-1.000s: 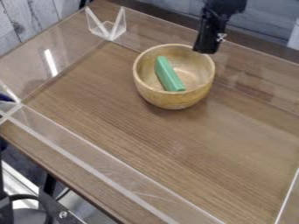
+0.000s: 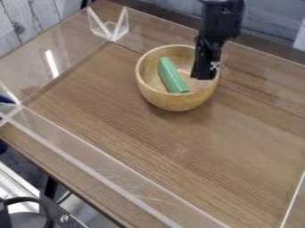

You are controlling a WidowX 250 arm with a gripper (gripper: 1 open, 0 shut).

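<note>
A round wooden bowl [image 2: 161,98] sits on the wooden table in the upper middle, holding a green oblong object [image 2: 176,78] on its left side. My black gripper [image 2: 204,73] hangs over the right part of the bowl, right of the green object and apart from it. It is shut, with nothing visible between its fingers.
A clear V-shaped plastic piece [image 2: 109,27] stands at the back left. Clear plastic panels run along the table [image 2: 143,160] at left. The front and right of the table are clear. Dark cables lie at the bottom left.
My gripper has moved down from above the back rim to over the bowl's right part. The green object still lies in the bowl.
</note>
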